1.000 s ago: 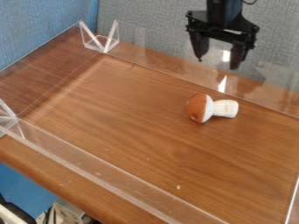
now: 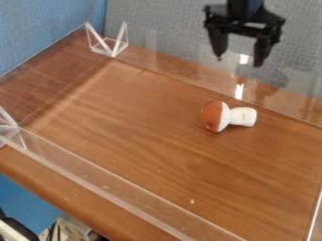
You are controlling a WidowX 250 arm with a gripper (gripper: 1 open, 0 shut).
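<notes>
A toy mushroom (image 2: 217,117), with an orange-brown cap and a white stem, lies on its side on the wooden table (image 2: 138,151), right of centre. High at the top of the view, above and behind the mushroom, is my black gripper (image 2: 238,44), its two fingers spread apart and nothing visible between them.
Clear plastic walls edge the table, with white corner brackets (image 2: 108,45) at back left and at the near left. Grey padded walls stand behind. The rest of the tabletop is clear.
My gripper dipped slightly lower a second ago and is now higher, shifted a little from where it was. The mushroom has not moved.
</notes>
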